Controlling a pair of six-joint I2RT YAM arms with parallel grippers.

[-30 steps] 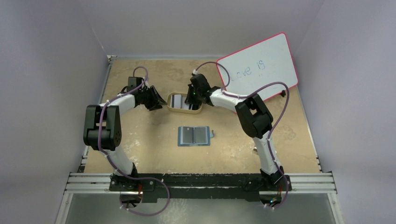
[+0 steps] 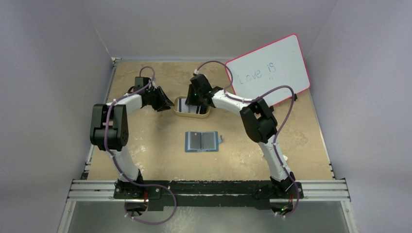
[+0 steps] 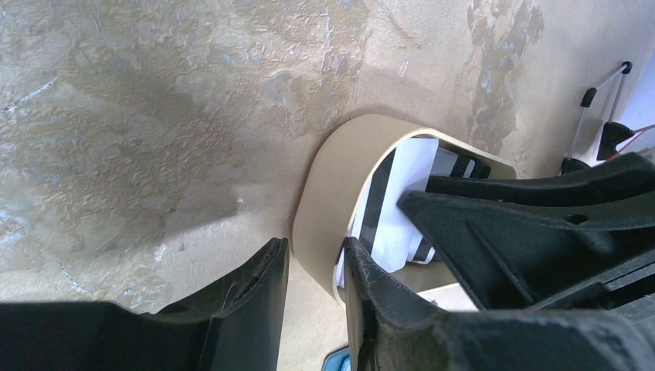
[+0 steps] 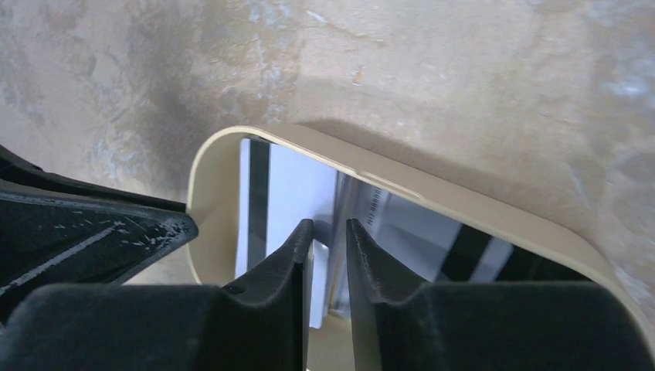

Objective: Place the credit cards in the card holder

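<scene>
A beige oval tray (image 2: 177,111) holds white and black striped cards (image 3: 402,193). My right gripper reaches down into it, fingertips at the edge of a white card (image 4: 293,189); whether it grips that card is unclear. My left gripper is part open at the tray's left end, one fingertip by the rim and nothing seen held. The blue card holder (image 2: 201,148) lies open on the table, nearer than the tray, with clear sleeves.
A whiteboard (image 2: 267,63) with "Love is" written on it stands at the back right. The table (image 2: 141,145) is clear at front left and around the holder.
My right gripper has moved slightly left and toward the back within the tray. The left gripper has shifted only slightly.
</scene>
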